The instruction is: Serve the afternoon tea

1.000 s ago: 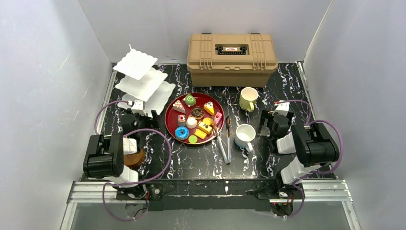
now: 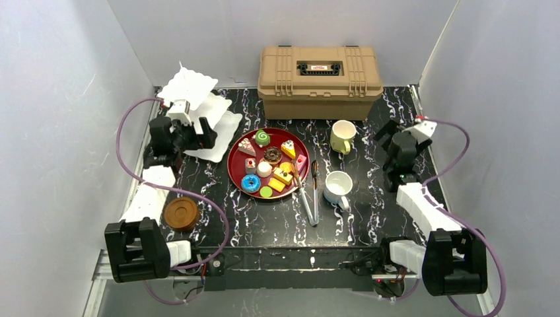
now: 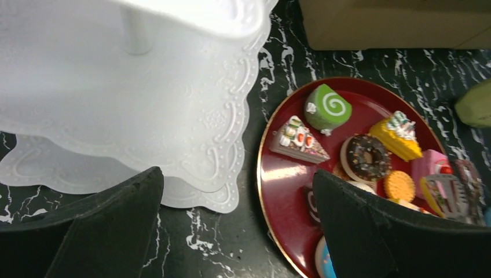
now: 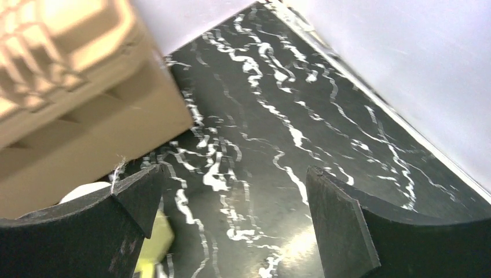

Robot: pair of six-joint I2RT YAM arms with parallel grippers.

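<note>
My left gripper (image 2: 202, 137) hovers open beside the white tiered stand (image 2: 188, 86), whose lacy tiers fill much of the left wrist view. A red plate (image 2: 238, 168) in the middle holds several toy cakes, donuts and sweets. Metal tongs (image 2: 305, 206) rest on its right edge, with one arm (image 2: 315, 198) alongside. A yellow mug (image 2: 341, 135) and a white-and-blue mug (image 2: 337, 188) stand to the right. My right gripper (image 2: 389, 131) is open over bare marble, right of the yellow mug.
A tan toolbox (image 2: 320, 92) spans the back centre. A round wooden coaster (image 2: 181, 213) lies at front left. White walls enclose the sides and back. The back right corner of the marble surface is clear, as is the front right.
Both arms have risen and extended toward the back: the left gripper up toward the tiered stand, the right one up and slightly right. The objects have stayed put.
</note>
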